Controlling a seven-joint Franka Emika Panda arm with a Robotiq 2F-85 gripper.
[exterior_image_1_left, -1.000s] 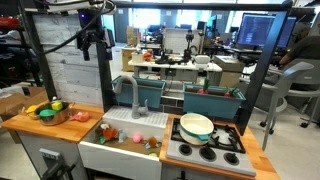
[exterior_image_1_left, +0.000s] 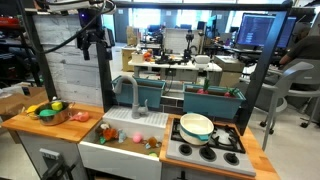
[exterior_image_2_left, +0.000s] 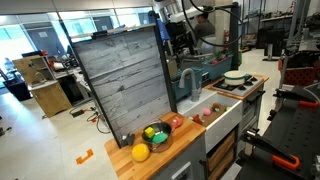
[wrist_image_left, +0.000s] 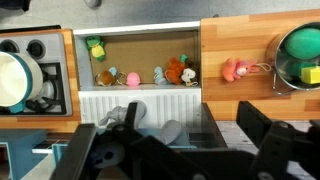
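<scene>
High above the counter, my gripper hangs with its dark fingers (wrist_image_left: 118, 150) spread wide and nothing between them; in exterior view 1 the gripper (exterior_image_1_left: 94, 45) is at the upper left. Below lies a sink (wrist_image_left: 150, 40) holding several small toys, among them a green-yellow one (wrist_image_left: 96, 47) and an orange-brown one (wrist_image_left: 174, 71). A pinkish-red toy (wrist_image_left: 236, 69) lies on the wooden counter. Beside it stands a metal pot (exterior_image_2_left: 157, 131) with green and yellow things in it. A cream pot (exterior_image_1_left: 197, 126) with a blue-green rim sits on the stove.
Behind the sink rises a grey faucet (exterior_image_1_left: 134, 94). Two teal baskets hang at the back, the right basket (exterior_image_1_left: 212, 103) with red things inside. A yellow ball (exterior_image_2_left: 141, 152) rests on the counter by the metal pot. Dark frame posts (exterior_image_1_left: 266, 60) flank the workspace.
</scene>
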